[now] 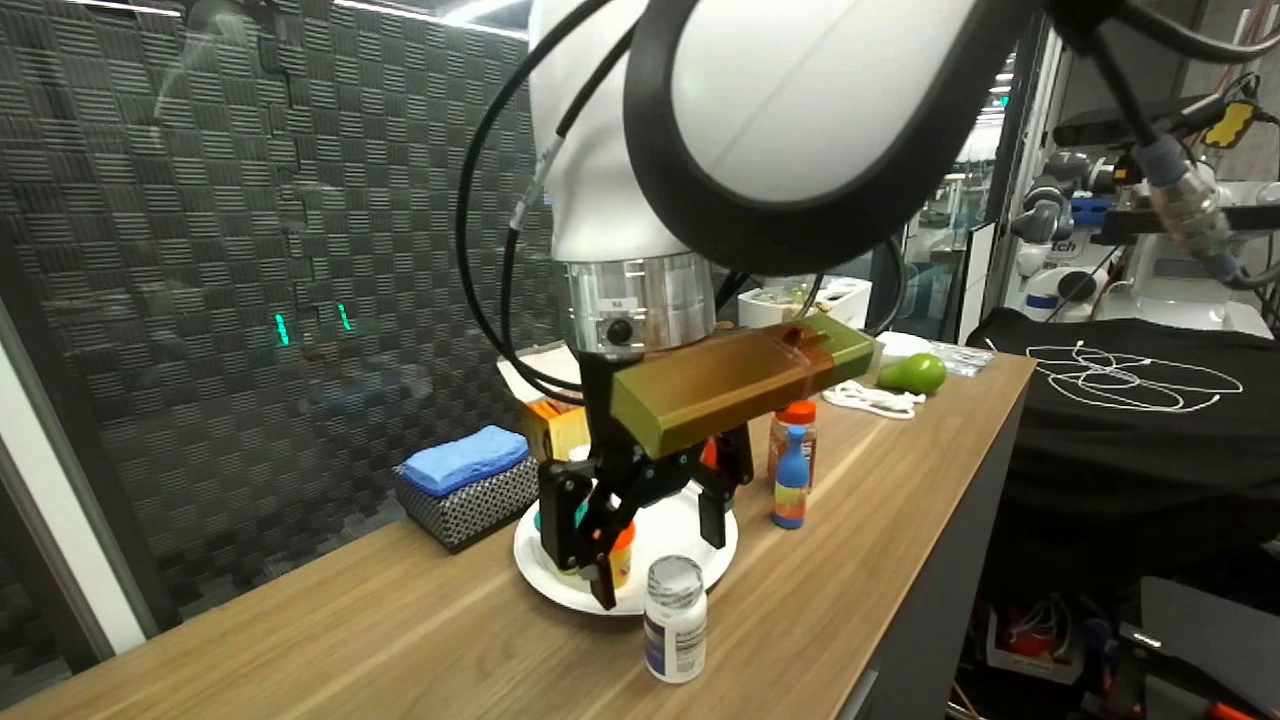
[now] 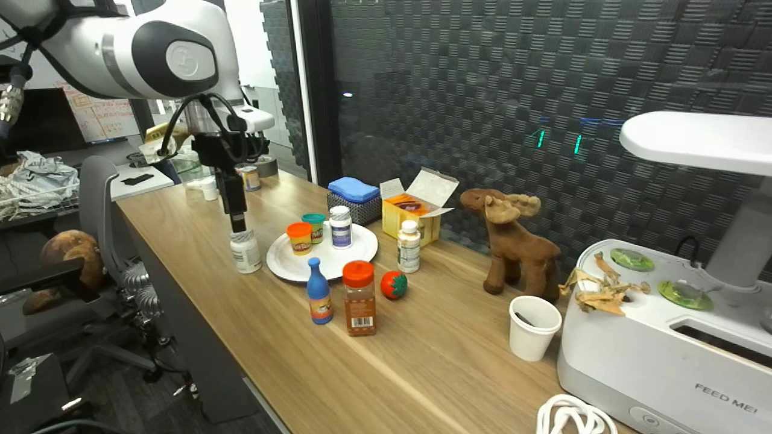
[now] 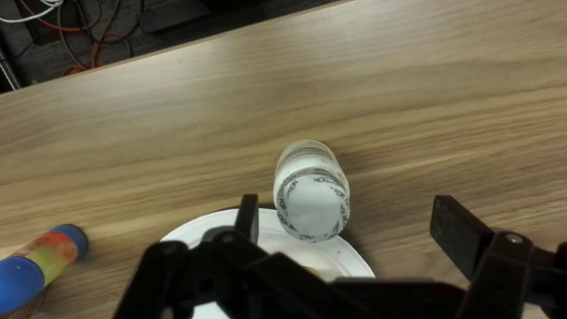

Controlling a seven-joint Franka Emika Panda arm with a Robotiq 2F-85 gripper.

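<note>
A white pill bottle (image 3: 313,204) with a silver-sealed top stands upright on the table, just beside the white plate (image 2: 282,264). My gripper is open above it; in the wrist view the bottle's top appears between the spread fingers, nearer the left one, with no grip on it. On the plate are an orange-lidded tub (image 2: 300,239), a teal-lidded tub (image 2: 315,227) and a second white bottle (image 2: 341,228). In exterior view 1 my gripper partly covers these plate items.
A blue squeeze bottle (image 2: 319,293), a red-capped jar (image 2: 359,300), a toy tomato (image 2: 394,285) and a green-labelled bottle (image 2: 408,248) stand near the plate. Behind it are a yellow box (image 2: 418,220) and a blue cloth (image 2: 354,189). Bare table lies along the front edge.
</note>
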